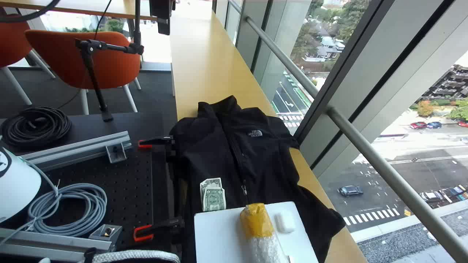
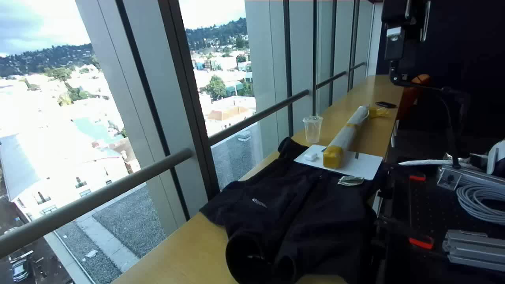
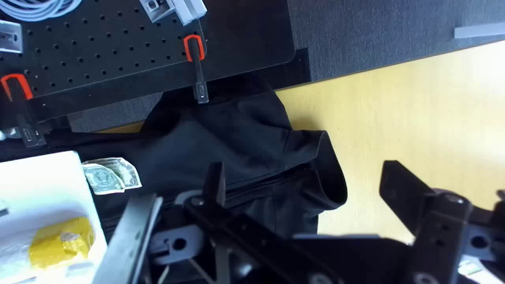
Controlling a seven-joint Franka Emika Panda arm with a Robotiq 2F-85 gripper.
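A black zip jacket [image 1: 237, 149] lies spread on the long wooden table, front side up, with a small white logo on its chest. Folded dollar bills [image 1: 213, 195] rest on the jacket, close to the edge of a white board [image 1: 210, 236]. On that board are a bubble-wrapped roll with yellow tape [image 1: 256, 223] and a small white case [image 1: 285, 222]. From the wrist camera, my gripper stands open above the jacket's collar [image 3: 331, 175], its fingers wide apart. Nothing shows between them.
Clamps with red tips [image 1: 143, 233] line the black perforated plate [image 1: 127, 193] beside the jacket. A clear plastic cup [image 2: 312, 129] stands behind the board, near the window rail [image 2: 265, 113]. Beyond the collar, the wooden tabletop [image 1: 206, 52] is bare.
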